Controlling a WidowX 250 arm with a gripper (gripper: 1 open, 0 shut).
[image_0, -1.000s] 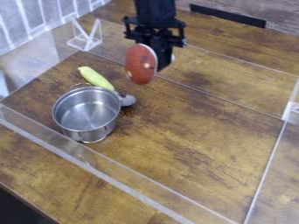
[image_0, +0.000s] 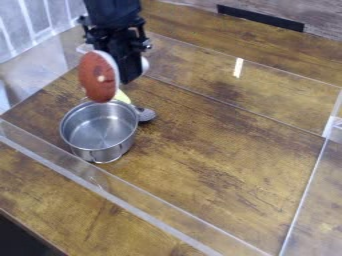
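My gripper (image_0: 123, 62) is shut on an oval red object (image_0: 98, 74), held in the air above and just behind a steel pot (image_0: 99, 134) at the left. A yellow-green oblong thing (image_0: 122, 97) lies behind the pot, partly hidden by the held object. A small metal utensil (image_0: 142, 113) lies beside the pot's right.
The wooden table (image_0: 227, 160) is clear in the middle and right. Clear walls surround the work area, and a white brick-patterned wall (image_0: 30, 25) stands at the back left.
My gripper has carried the red object leftward and toward the front, nearer the pot, and now covers part of the yellow-green thing.
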